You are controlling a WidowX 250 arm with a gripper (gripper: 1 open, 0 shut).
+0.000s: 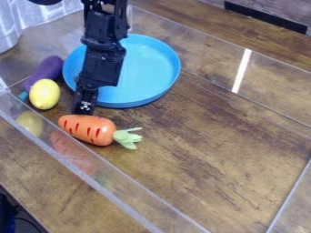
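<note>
The black gripper [85,100] reaches down from the top, its tip low at the left edge of a blue plate [148,71], just above an orange toy carrot [93,128] with green leaves. It looks shut, with nothing visible between its fingers. A yellow egg-shaped toy [44,94] and a purple toy eggplant [44,75] lie to its left; the arm hides part of the plate.
A clear barrier [145,188] runs along the left and front of the wooden surface. The right half of the floor [219,127] is bare. A pale cloth hangs at the top left corner.
</note>
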